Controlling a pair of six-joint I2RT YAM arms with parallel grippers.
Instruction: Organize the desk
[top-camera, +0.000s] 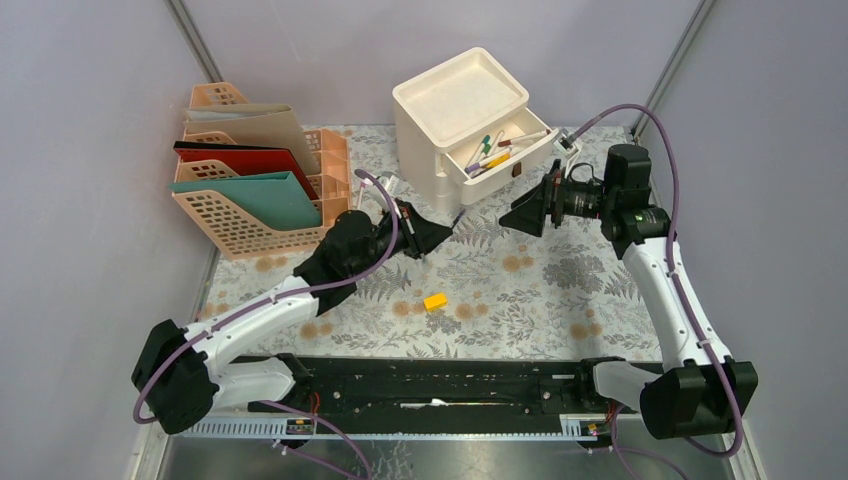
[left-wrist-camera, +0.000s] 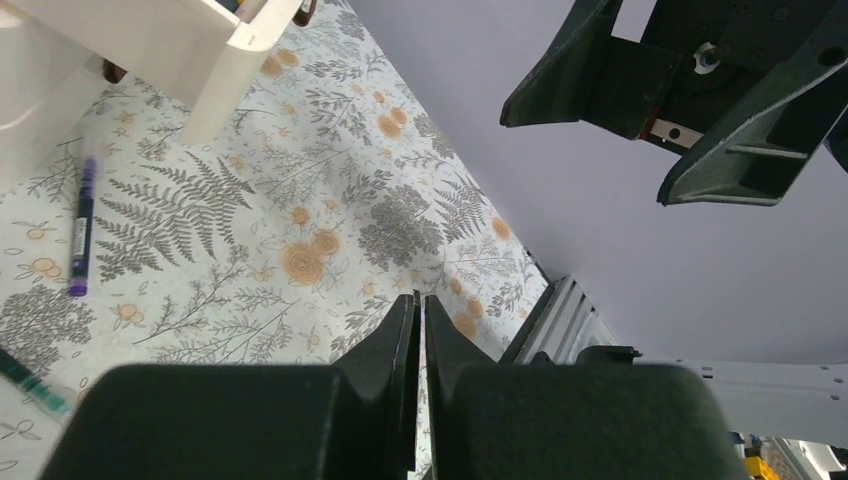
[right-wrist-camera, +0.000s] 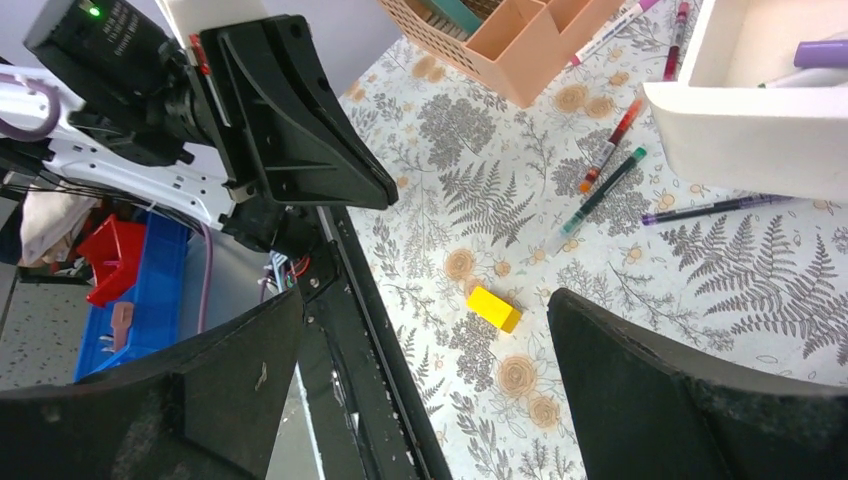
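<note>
A white drawer unit (top-camera: 450, 95) has its drawer (top-camera: 510, 170) pulled out, holding several pens. My left gripper (top-camera: 440, 232) is shut above the loose pens beside the unit; in the left wrist view nothing clearly shows between its fingertips. A purple pen and a green pen lie on the patterned desk; a red pen (right-wrist-camera: 615, 140) also shows in the right wrist view. My right gripper (top-camera: 535, 205) hangs open and empty right of the left one, below the drawer.
A peach file organiser (top-camera: 225, 225) with folders fills the back left. A yellow block (top-camera: 434, 301) lies near the front middle. The front and right parts of the desk are mostly clear.
</note>
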